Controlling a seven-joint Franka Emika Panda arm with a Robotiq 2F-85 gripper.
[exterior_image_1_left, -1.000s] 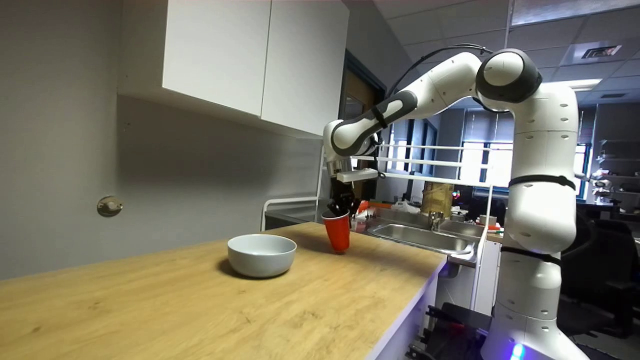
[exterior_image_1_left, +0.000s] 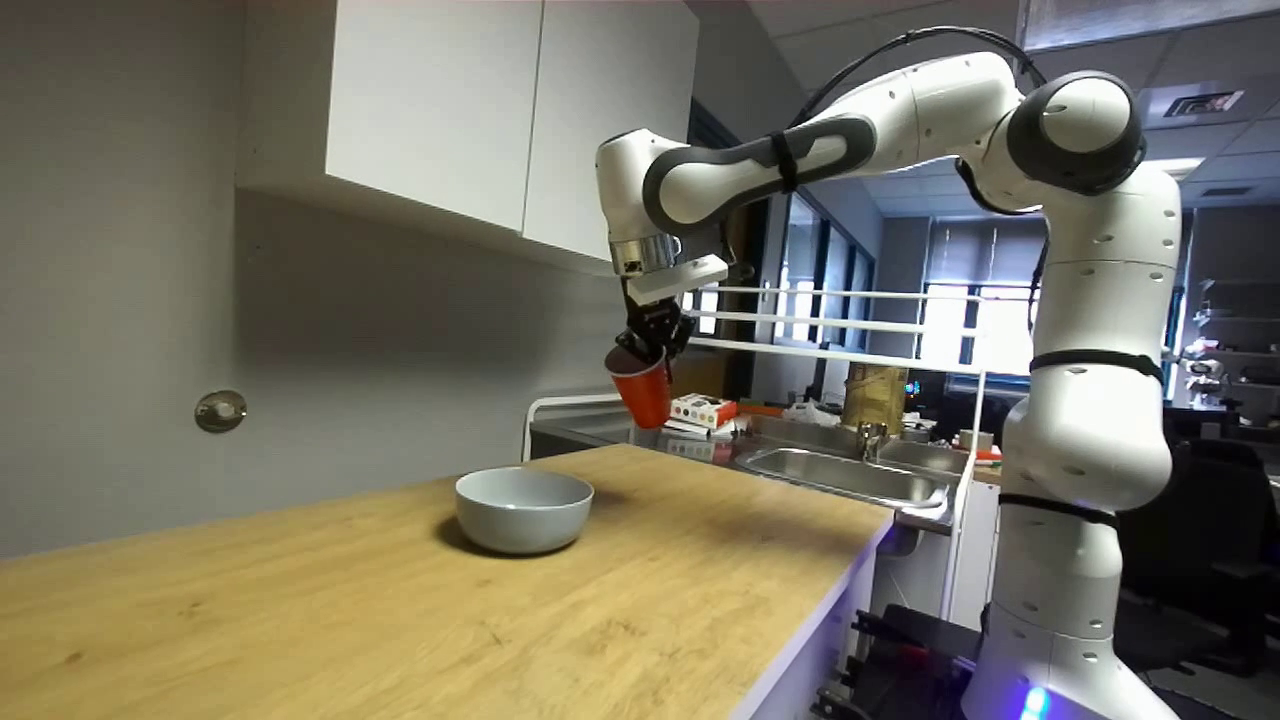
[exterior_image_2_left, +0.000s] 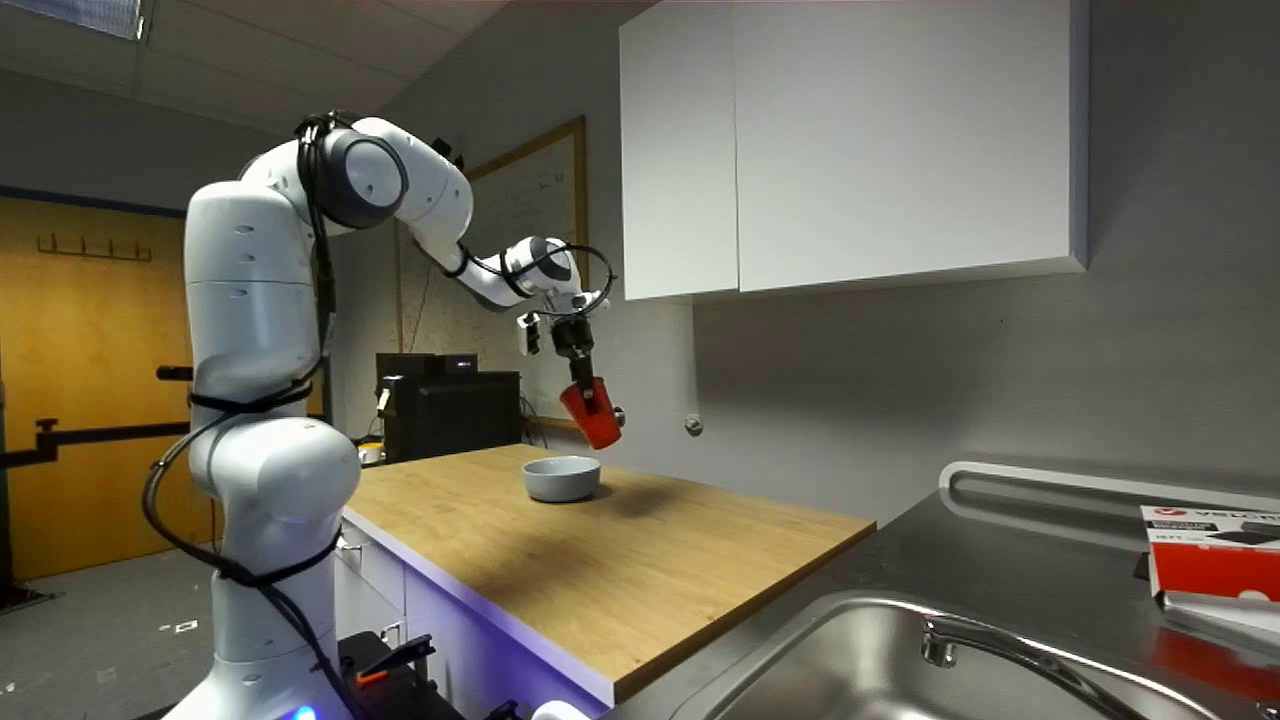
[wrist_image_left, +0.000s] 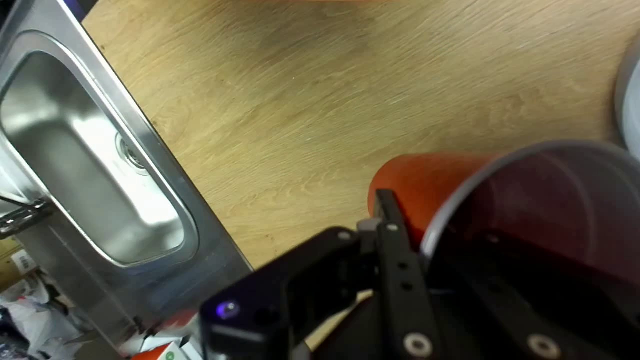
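A red cup (exterior_image_1_left: 644, 394) hangs in the air, tilted, with its mouth leaning toward the bowl's side in exterior view 1. My gripper (exterior_image_1_left: 651, 344) is shut on the cup's thin wall near the rim. In the wrist view the cup (wrist_image_left: 429, 174) shows its pale rim and dark inside, one black finger (wrist_image_left: 399, 264) lying along its outer side. What the cup may contain cannot be made out. The grey bowl (exterior_image_1_left: 524, 510) stands upright on the wooden counter, below the cup and to its left. Only the bowl's edge (wrist_image_left: 630, 99) enters the wrist view.
White wall cabinets (exterior_image_1_left: 438, 114) hang close beside the arm's wrist. A steel sink (exterior_image_1_left: 846, 472) lies past the counter's far end, with a red and white box (exterior_image_1_left: 704, 410) near it. The wooden counter (exterior_image_1_left: 360, 612) is otherwise clear.
The cup has risen off the counter area and moved left toward the bowl, held by the gripper. It leans more than before. The bowl has stayed in place.
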